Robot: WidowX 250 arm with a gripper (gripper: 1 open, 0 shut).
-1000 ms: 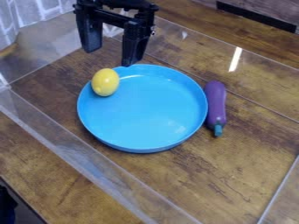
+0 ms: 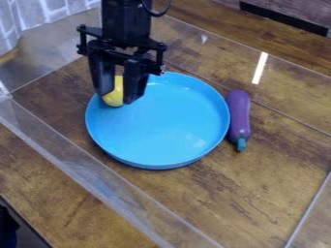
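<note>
My black gripper (image 2: 119,68) is open and lowered over the left back part of a blue plate (image 2: 162,126), its fingers on either side of a yellow object (image 2: 114,95). The yellow object sits on the plate and is partly hidden by the gripper. I cannot tell whether the fingers touch it.
A purple eggplant-like object (image 2: 238,118) lies on the wooden table just right of the plate. The table (image 2: 246,194) is clear at the front and right. A clear plastic edge runs along the left.
My gripper has moved down and toward the front, from above the back of the plate to around the yellow object. The plate and purple object have not visibly moved.
</note>
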